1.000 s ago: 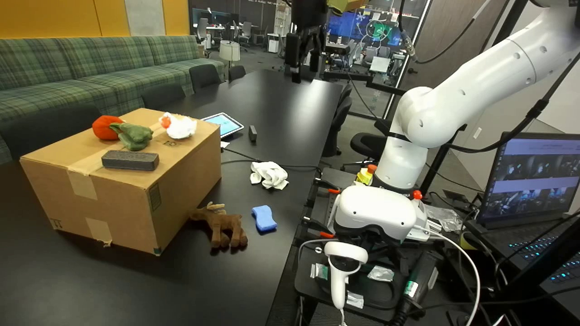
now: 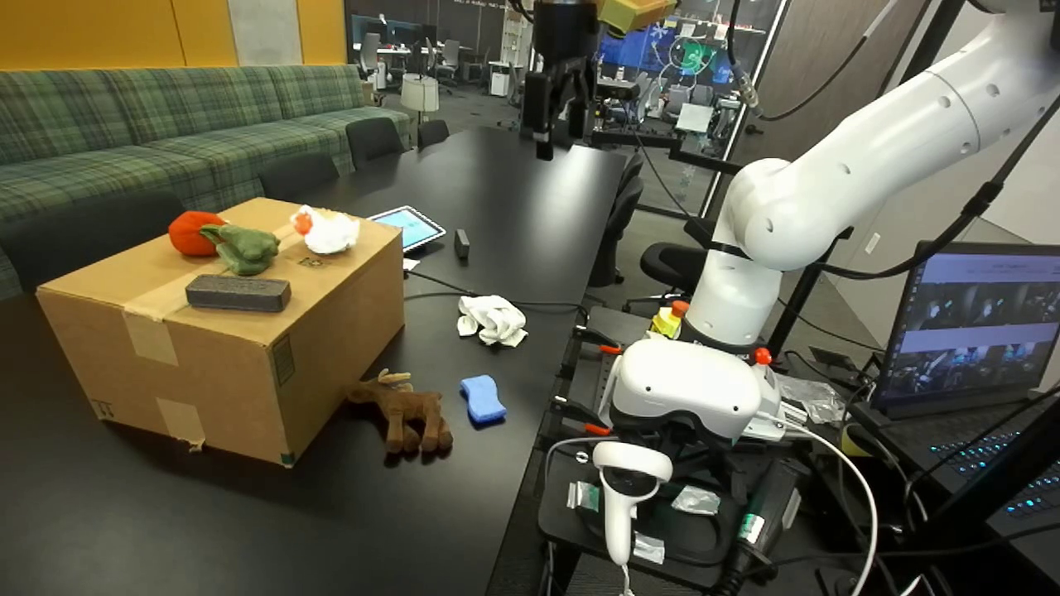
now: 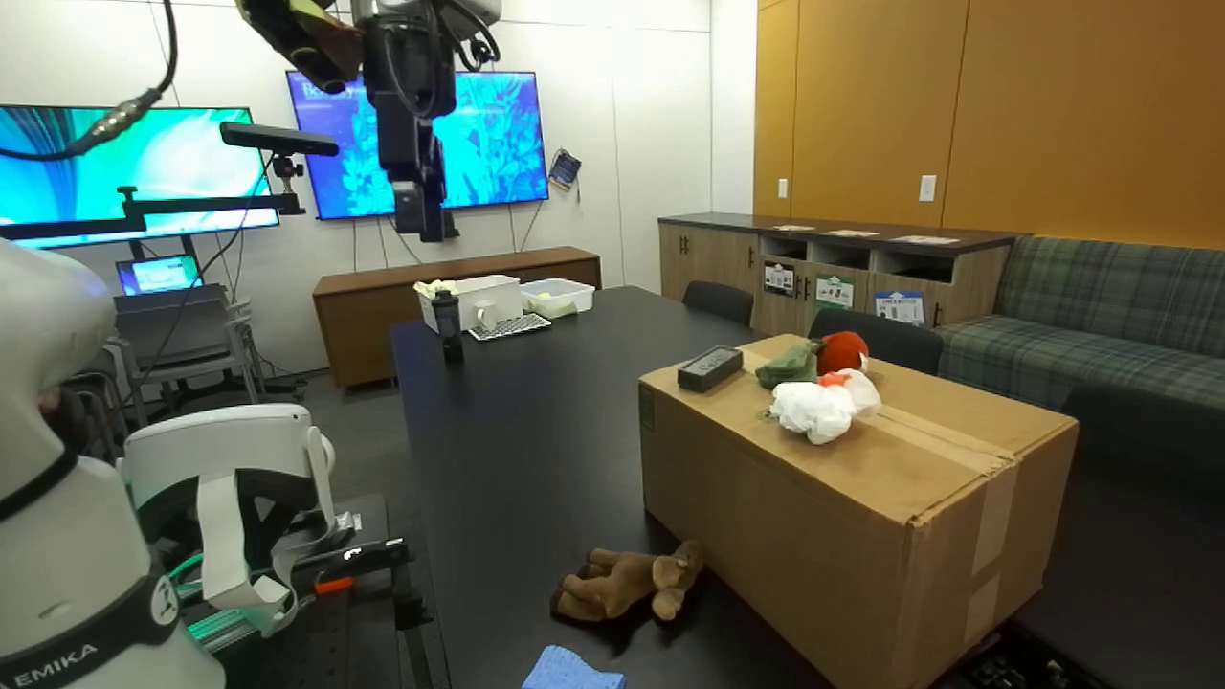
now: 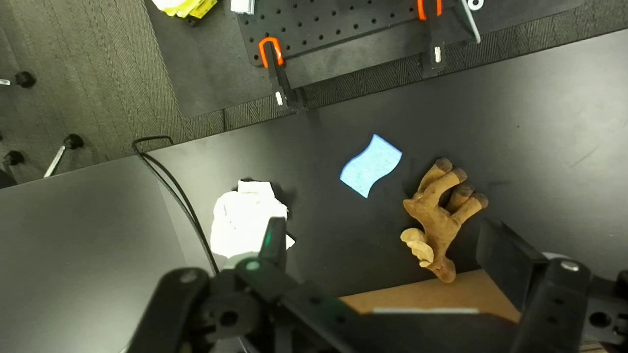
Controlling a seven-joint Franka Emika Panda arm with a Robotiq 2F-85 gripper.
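Observation:
High above the table, my gripper (image 2: 561, 144) is open and empty, clear of everything below. In the wrist view its two fingers (image 4: 274, 241) stand wide apart. Beneath it on the black table lie a blue wavy sponge (image 4: 372, 165), a brown plush moose (image 4: 438, 220) on its side, and a crumpled white cloth (image 4: 244, 220). The moose is close beside a cardboard box (image 2: 199, 367). On top of the box rest a dark grey eraser (image 2: 238, 293), a green plush (image 2: 242, 248), a red-orange plush (image 2: 195, 233) and a white plush (image 2: 330, 232).
A tablet (image 2: 409, 228) and a small dark block (image 2: 461, 244) lie behind the box. A black cable (image 4: 182, 200) runs past the cloth. Clamps (image 4: 282, 88) edge the cart. White bins (image 3: 477, 297) and a dark bottle (image 3: 448, 325) stand at the table's far end.
The gripper has come down very slightly in exterior view 1. The objects on the table and the box have not moved.

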